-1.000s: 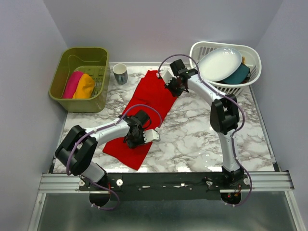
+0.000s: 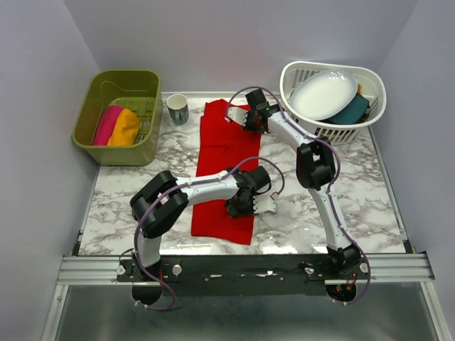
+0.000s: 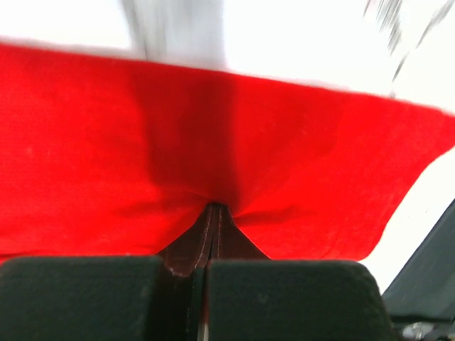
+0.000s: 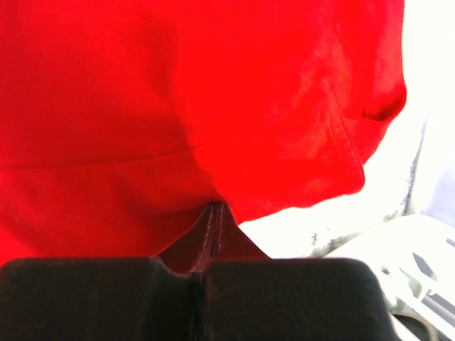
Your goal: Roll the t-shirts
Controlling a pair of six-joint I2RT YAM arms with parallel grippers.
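Note:
A red t-shirt (image 2: 220, 153) lies flat as a long strip down the middle of the table, its lower end towards me. My left gripper (image 2: 238, 209) is shut with its tips down on the lower part of the shirt. In the left wrist view, creases in the red cloth (image 3: 284, 135) run out from its fingertips; whether any cloth is pinched cannot be told. At the far end, my right gripper (image 2: 245, 124) is also shut, its tips against the shirt near the right edge. The right wrist view shows red cloth (image 4: 249, 92) around those tips, with no clear pinch.
The green bin (image 2: 149, 135) at the back left holds a pink roll (image 2: 106, 126) and a yellow roll (image 2: 124, 128). A patterned cup (image 2: 178, 109) stands beside it. A white basket (image 2: 380, 92) fills the back right. Marble table (image 2: 355, 206) is clear at right.
The left gripper has moved right, and the shirt's lower end has swung right with it, turning the strip from slanted to nearly straight. The right gripper has shifted slightly left.

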